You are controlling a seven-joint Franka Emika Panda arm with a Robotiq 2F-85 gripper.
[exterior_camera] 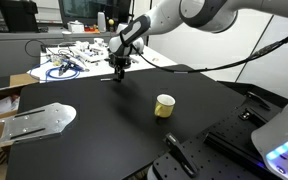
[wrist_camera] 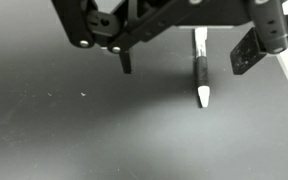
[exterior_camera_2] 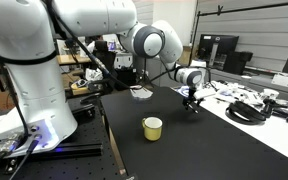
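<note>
A pen (wrist_camera: 202,75) with a white tip and a dark grip section lies on the black table. In the wrist view my gripper is open, its dark fingers (wrist_camera: 246,53) spread on either side of the pen, which is nearer the right-hand one. Neither finger touches it there. From outside, the gripper (exterior_camera: 119,73) is low over the far part of the table, with a thin pale streak, the pen (exterior_camera: 107,79), just left of it. The second exterior view also has the gripper (exterior_camera_2: 192,103) close to the tabletop; the pen is hard to make out there.
A yellow mug (exterior_camera: 164,106) stands well nearer the robot base. On the left lies a silvery tray-like plate (exterior_camera: 29,123). Blue cables (exterior_camera: 64,70) lie beyond the table's far edge. Much of the black tabletop (exterior_camera: 109,120) is bare.
</note>
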